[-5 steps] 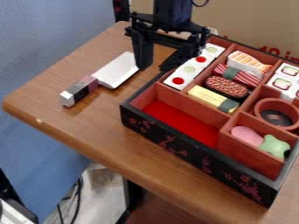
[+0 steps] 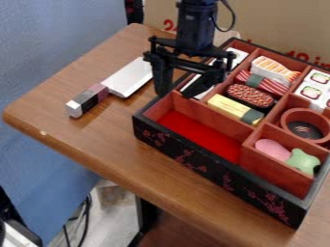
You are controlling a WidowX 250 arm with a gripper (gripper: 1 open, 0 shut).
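A black gripper (image 2: 188,69) hangs over the left part of a sectioned bento box (image 2: 213,174), partly covering white pieces in its back-left compartment. Its two fingers are apart; whether anything is between them is unclear. The box holds an empty red front compartment (image 2: 191,127), a yellow piece (image 2: 233,105), a dotted piece (image 2: 252,95), striped pieces (image 2: 272,70), white tiles (image 2: 314,91), a pink piece (image 2: 272,149) and a green piece (image 2: 303,161).
Left of the box, a toy cleaver with a white blade (image 2: 129,75) and a pink, grey and black handle lies on the wooden table (image 2: 77,135). The table's left edge borders a blue surface.
The gripper has moved slightly right and lower over the box, now covering more of the white pieces there. The objects look unmoved.
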